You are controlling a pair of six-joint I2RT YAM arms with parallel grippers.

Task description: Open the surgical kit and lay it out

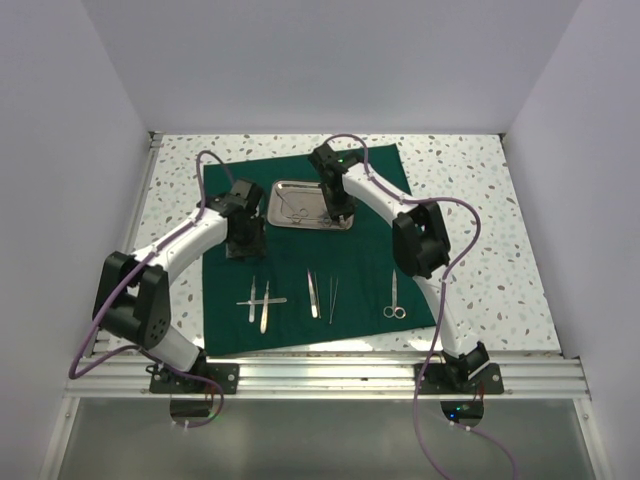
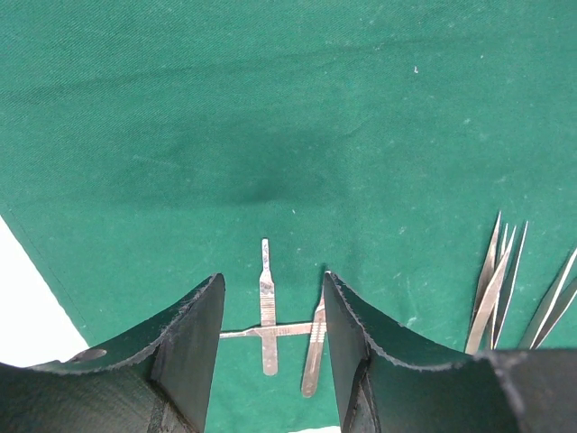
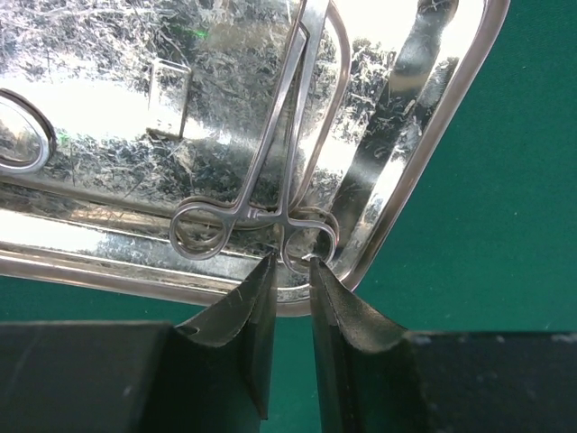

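Note:
A metal tray (image 1: 271, 207) lies on the green cloth (image 1: 365, 270), toward the back. Inside it, a ring-handled clamp (image 3: 255, 216) has its rings toward the tray's near right corner. My right gripper is open by a narrow gap, its tips over the clamp's rings and the near rim; no grip on the clamp shows. Over the cloth left of the tray, my left gripper stands open, nothing held. Beneath and in front of it lie flat handles (image 2: 268, 311) crossed by a thin bar (image 2: 293, 329).
Slim pointed instruments (image 1: 313, 295) and tweezers (image 1: 333, 300) lie front centre. Scissors (image 1: 394, 295) rest at the front right of the cloth. Another ring handle (image 3: 25, 135) sits in the tray's left part. Bare cloth separates the tray from the front row.

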